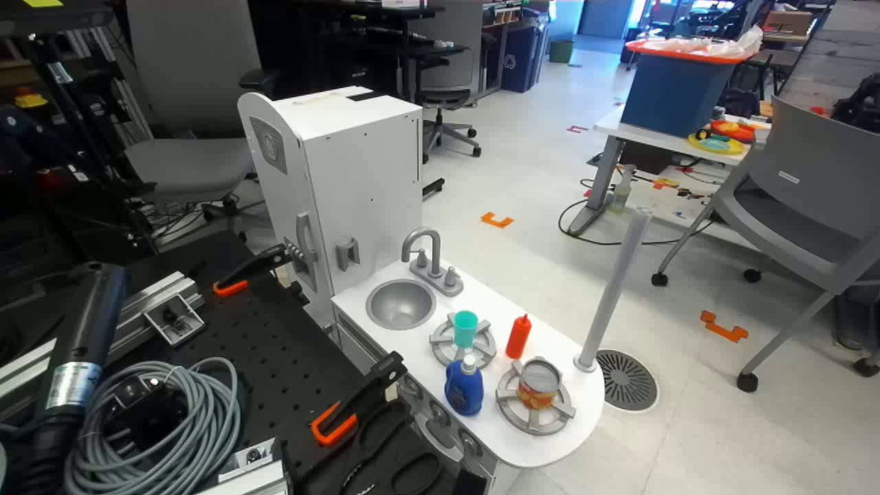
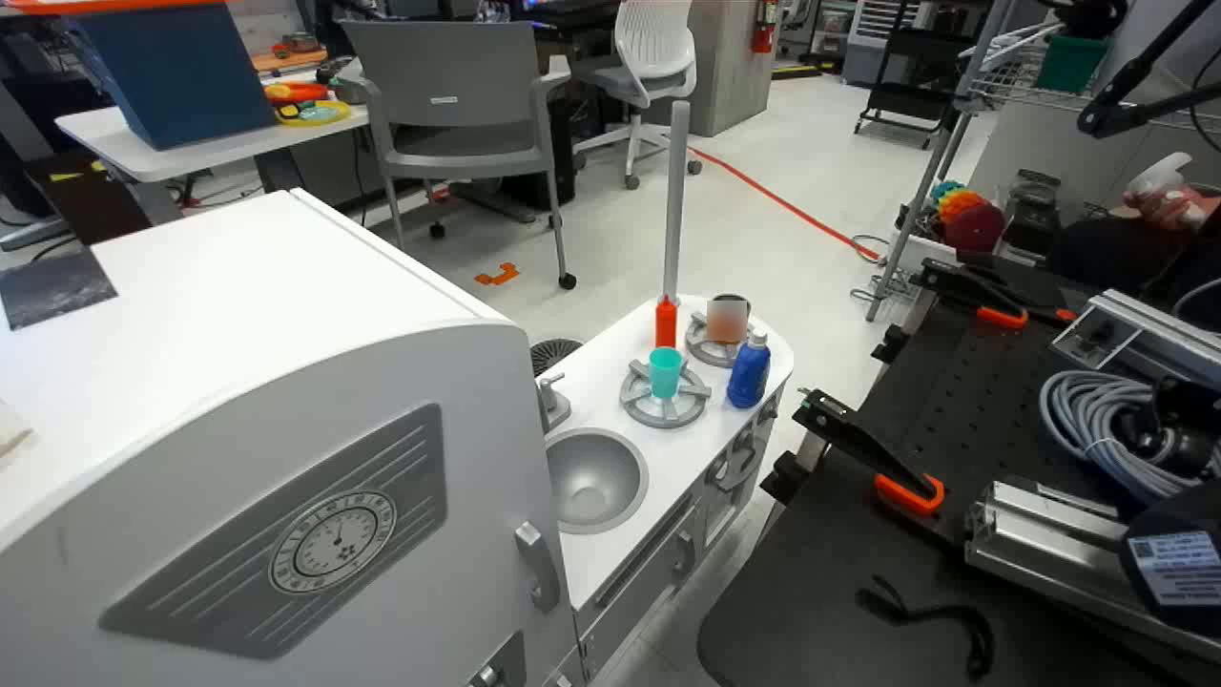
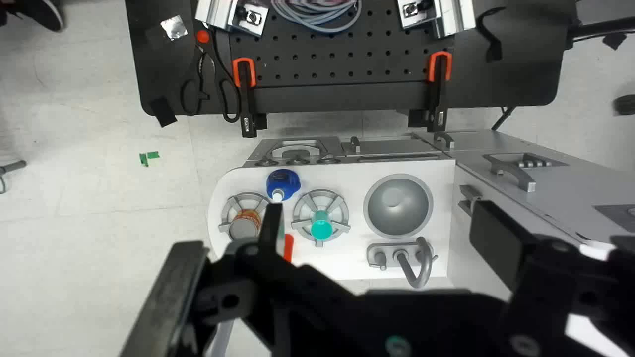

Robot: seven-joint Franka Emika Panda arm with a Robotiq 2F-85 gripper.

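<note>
My gripper is spread open in the wrist view, high above a white toy kitchen counter (image 3: 342,262), with nothing held between its fingers. On the counter, a teal cup (image 1: 465,326) stands upright on one grey burner. An orange-brown can (image 1: 537,384) rests on the other burner. Between the burners, towards the front edge, stands a blue bottle with a white cap (image 1: 464,388). Towards the back edge is a red squeeze bottle (image 1: 518,337), partly hidden behind a finger in the wrist view. Neither exterior view shows the gripper.
A grey sink (image 1: 401,304) and faucet (image 1: 434,262) lie beside a tall white toy fridge (image 1: 363,181). A thin grey post (image 1: 614,289) rises from the counter's far end. The black table (image 3: 345,98) carries clamps, scissors and coiled cable.
</note>
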